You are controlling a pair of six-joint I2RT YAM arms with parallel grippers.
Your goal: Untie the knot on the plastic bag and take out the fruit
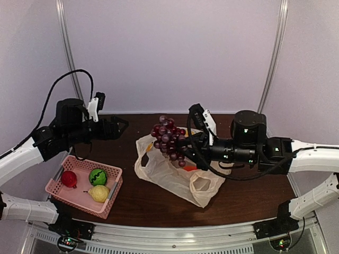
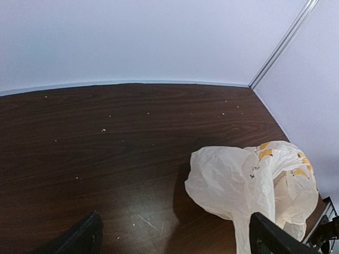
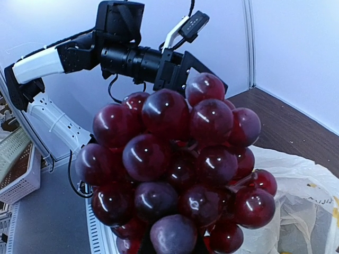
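A bunch of dark red grapes (image 1: 168, 138) hangs in the air over the plastic bag, with my right gripper (image 1: 189, 146) shut on it. The grapes (image 3: 177, 159) fill the middle of the right wrist view and hide most of the fingertips there. Below lies the white plastic bag (image 1: 172, 180), untied and spread wide, with something orange-red (image 1: 189, 168) inside, partly covered. The left wrist view shows part of the bag (image 2: 222, 180) at lower right. My left gripper (image 1: 123, 128) is open and empty, raised left of the bag; its fingers (image 2: 79, 235) stand wide apart.
A pink basket (image 1: 79, 203) at the front left holds a red fruit (image 1: 69, 179), a green striped fruit (image 1: 98, 177) and a yellow fruit (image 1: 98, 193). Bare brown table (image 1: 143, 206) shows between basket and bag.
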